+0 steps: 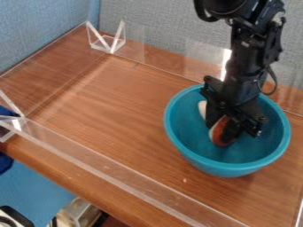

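Observation:
A teal bowl (207, 153) sits on the wooden table at the right. The black gripper (229, 121) reaches down inside it, shut on a reddish-orange object (221, 132) that is partly hidden by the fingers. A small white item (203, 110) shows just left of the gripper, inside the bowl.
The left and middle of the wooden table (101, 111) are clear, bordered by transparent strips. A white wire-like bracket (104, 41) stands at the back left. Dark blue items and metal parts lie off the near-left edge.

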